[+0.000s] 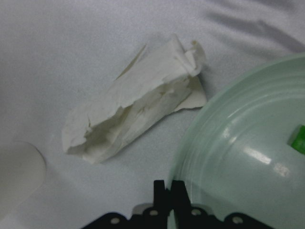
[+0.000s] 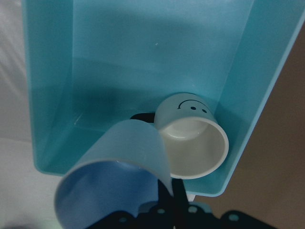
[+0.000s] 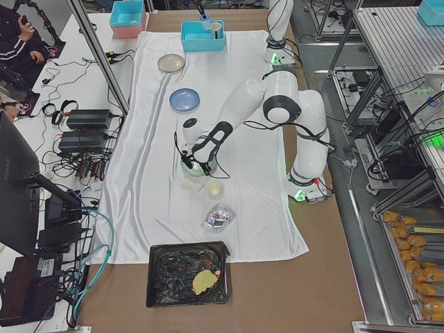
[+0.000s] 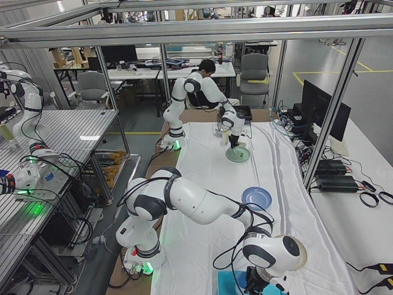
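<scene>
My left gripper has its fingertips together at the rim of a green plate (image 1: 238,157); whether it grips the rim I cannot tell. Beside the plate lie crumpled white paper (image 1: 128,100) and a pale cup (image 1: 16,181); a green piece (image 1: 300,140) is in the plate. My right gripper is shut on the rim of a blue cup (image 2: 109,191) over a teal bin (image 2: 152,38), in which a white smiley cup (image 2: 195,152) lies.
A blue plate (image 3: 184,100) and beige plate (image 3: 171,62) sit on the white cloth. A silver packet (image 3: 218,218) lies toward the black tray (image 3: 156,274).
</scene>
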